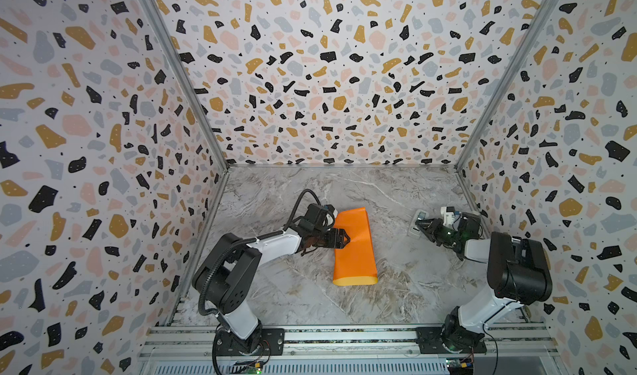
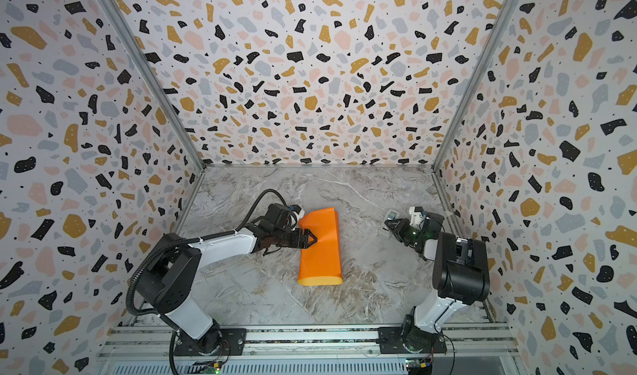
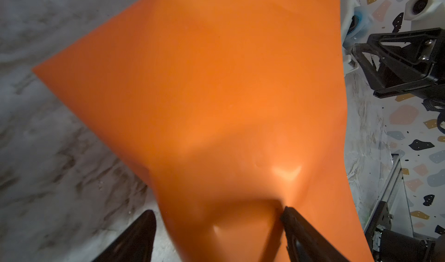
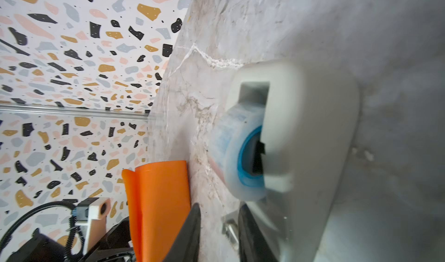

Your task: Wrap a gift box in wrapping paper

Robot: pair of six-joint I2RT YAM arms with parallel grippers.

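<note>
Orange wrapping paper (image 1: 356, 259) lies folded into a long shape mid-table; any box inside is hidden. My left gripper is open over its left side. In the left wrist view, one of its fingers (image 3: 303, 236) presses a dent into the paper, and the other is near the paper's left edge. At the right, a whitish tape dispenser (image 4: 315, 137) with a clear roll of tape (image 4: 234, 148) stands on the table. Beside its cutting end is my right gripper, its fingers apart. A small piece near those fingertips looks like tape, but whether they touch it is unclear.
The marbled table (image 1: 398, 189) is bare behind the paper and between it and the dispenser. Patterned walls (image 1: 345, 76) enclose the back and sides. A metal rail (image 1: 351, 335) runs along the front.
</note>
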